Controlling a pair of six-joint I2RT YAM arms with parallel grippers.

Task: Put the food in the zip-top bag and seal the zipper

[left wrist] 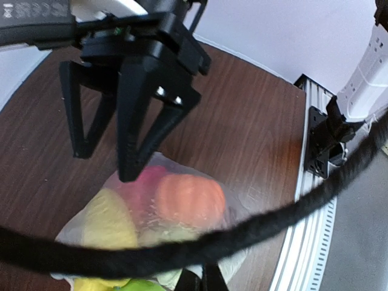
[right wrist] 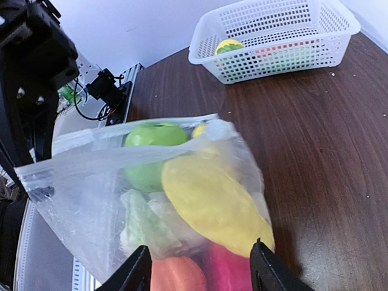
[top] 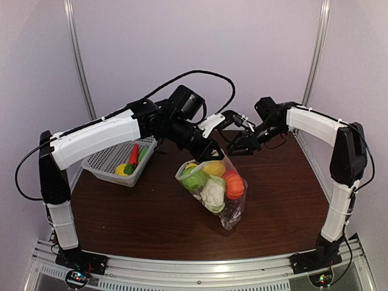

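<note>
The clear zip bag (top: 232, 212) hangs from my left gripper (top: 211, 155), which is shut on its rim; the right wrist view shows the left fingers (right wrist: 43, 142) at a bag corner. Inside are an orange-red food item (top: 234, 184), a pale leafy one (top: 213, 194), a green one (top: 193, 178) and a yellow one (right wrist: 212, 203). Its mouth gapes somewhat in the right wrist view. My right gripper (top: 233, 151) stands open beside the bag, nothing between its fingers. A dark cable crosses the left wrist view and hides part of the bag.
A white perforated basket (top: 112, 160) at the back left holds a red item (top: 134, 153), a yellow one (top: 123, 170) and something green. Bare tabletop (top: 139, 218) lies at the front and on the right.
</note>
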